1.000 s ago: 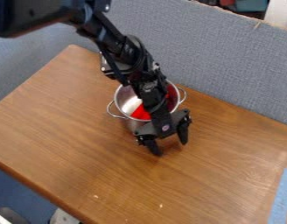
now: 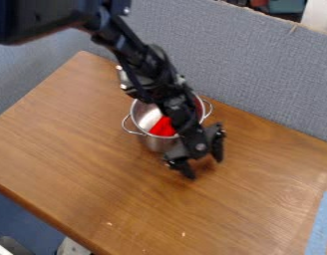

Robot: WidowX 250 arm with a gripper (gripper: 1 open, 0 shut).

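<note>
A steel pot (image 2: 143, 125) with two wire handles stands on the wooden table, partly hidden behind the black robot arm. Inside it are red and white items (image 2: 159, 123). My gripper (image 2: 203, 161) is at the pot's front right, low over the table, fingers spread open with nothing visible between them.
The wooden table (image 2: 73, 159) is clear to the left, front and right. A grey padded wall (image 2: 246, 70) runs along the back. A light blue strip (image 2: 319, 219) lies at the right edge.
My gripper has moved slightly to the right over the last second. The pot appears in the same place.
</note>
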